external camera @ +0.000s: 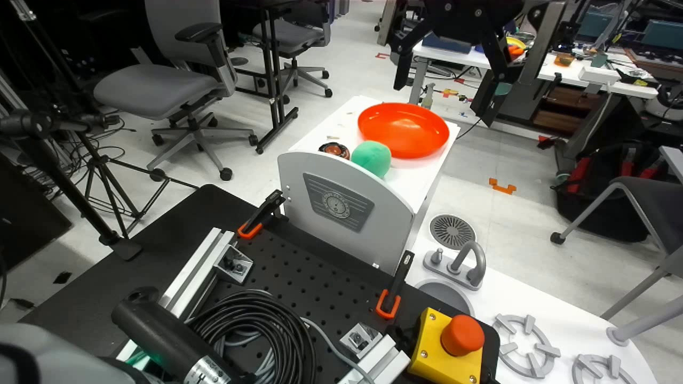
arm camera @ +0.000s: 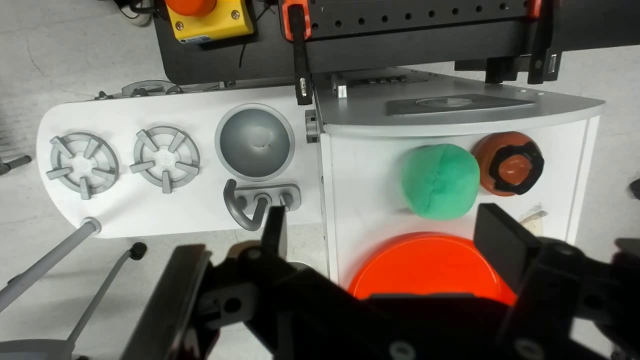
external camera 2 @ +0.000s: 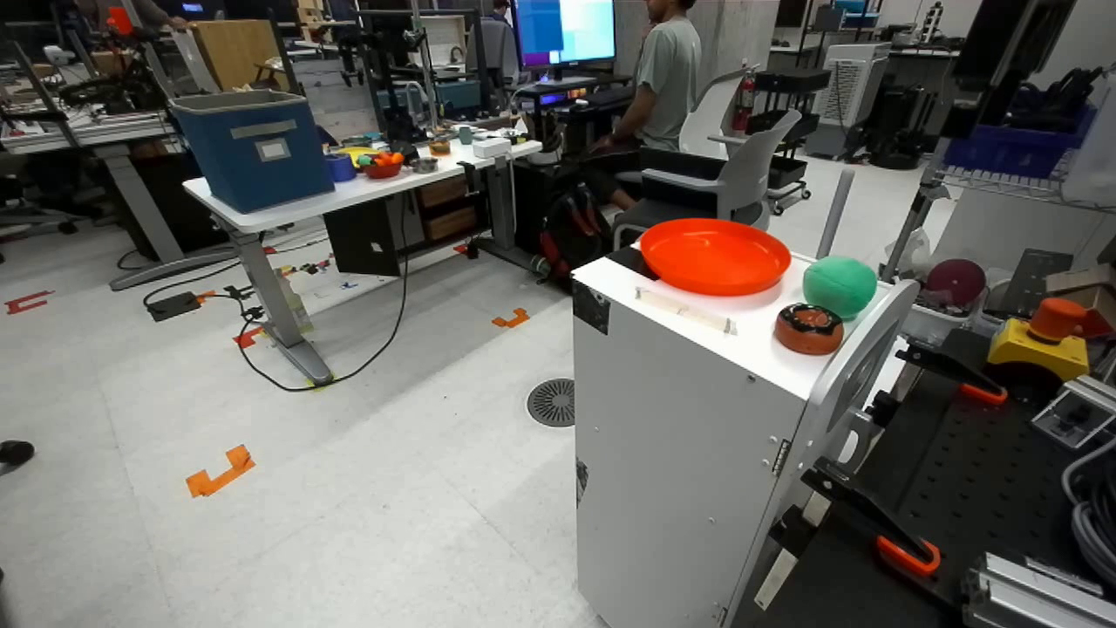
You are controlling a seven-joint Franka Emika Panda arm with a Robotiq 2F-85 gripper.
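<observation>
A round green plush object (arm camera: 441, 182) rests on the white cabinet top (arm camera: 360, 204), close to its raised grey panel. Touching or nearly touching it is a brown-orange round item with a dark, jagged top (arm camera: 508, 164). Behind both lies a wide orange-red plate (external camera: 403, 130), which looks empty; its lower part is hidden by my hand in the wrist view. My gripper is open above the cabinet top, its fingers wide apart and holding nothing. In exterior view 1 the gripper (external camera: 448, 96) hangs high over the far end of the cabinet.
A grey sink bowl (arm camera: 255, 142), a curved faucet (arm camera: 243, 207) and burner rings (arm camera: 165, 157) occupy the white counter beside the cabinet. Along the black table edge stand clamps (arm camera: 301, 60) and a yellow box with a red button (arm camera: 211, 23). The grey panel (external camera: 342, 205) rises at the cabinet's edge.
</observation>
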